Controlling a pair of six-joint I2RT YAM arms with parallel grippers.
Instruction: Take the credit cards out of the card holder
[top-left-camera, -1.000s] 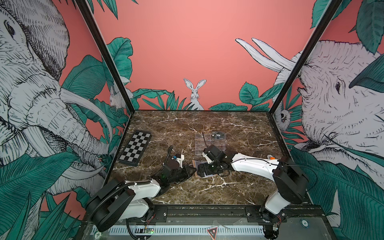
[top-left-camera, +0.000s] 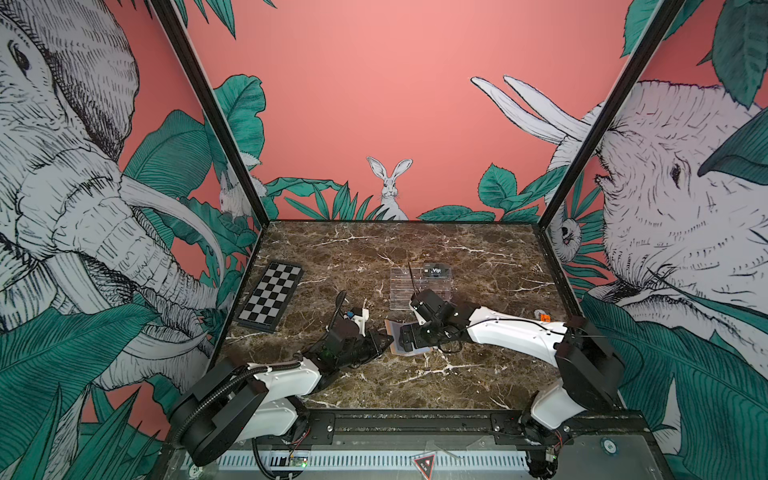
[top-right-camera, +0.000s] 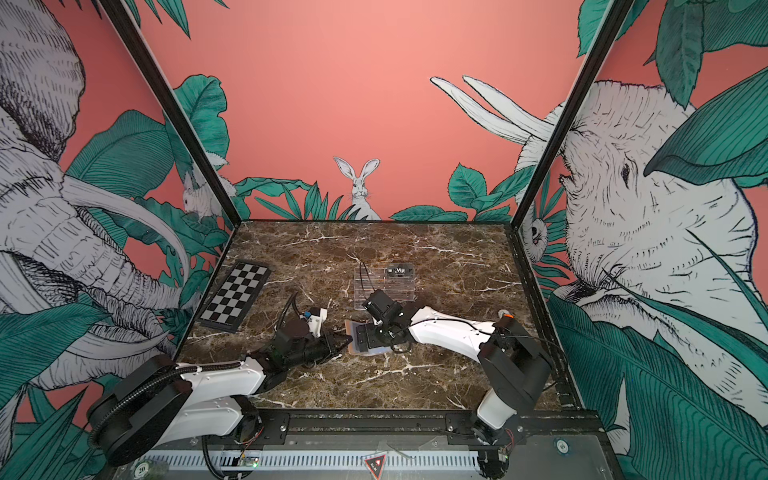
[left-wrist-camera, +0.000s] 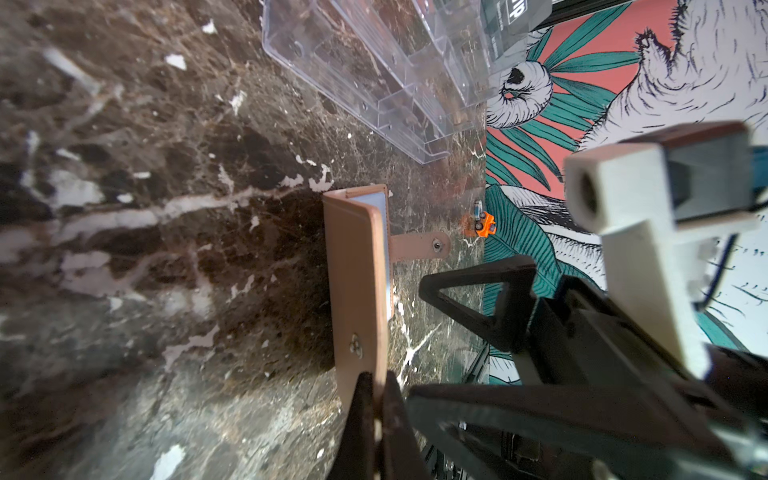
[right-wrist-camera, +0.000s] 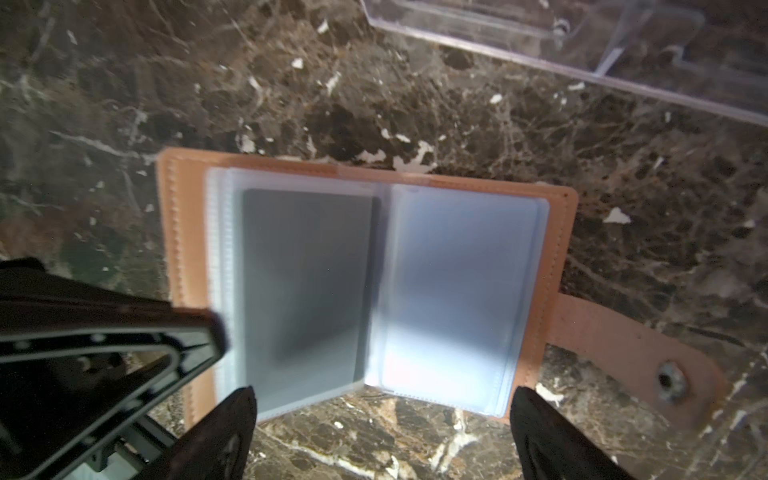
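The tan card holder (right-wrist-camera: 564, 232) lies spread open on the table, its strap (right-wrist-camera: 612, 328) with a metal snap pointing right in the right wrist view. Clear sleeves fill it: a dark grey card-like panel (right-wrist-camera: 304, 280) shows on the left half, a pale bluish sleeve (right-wrist-camera: 460, 280) on the right. My left gripper is shut on the edge of the holder's raised left cover (left-wrist-camera: 356, 296). Above the holder, my right gripper stands open with nothing between its fingers. In the top left view the right arm hides much of the holder.
A clear compartmented tray (top-left-camera: 408, 294) with a Vip card in it stands just behind the holder. A checkerboard (top-left-camera: 273, 294) lies at the far left. One small orange object (top-left-camera: 545, 317) sits near the right edge. The table's back area is bare.
My right gripper has shifted slightly to the right over the holder, its arm moving right too. The left arm has stayed still at the holder's left edge.
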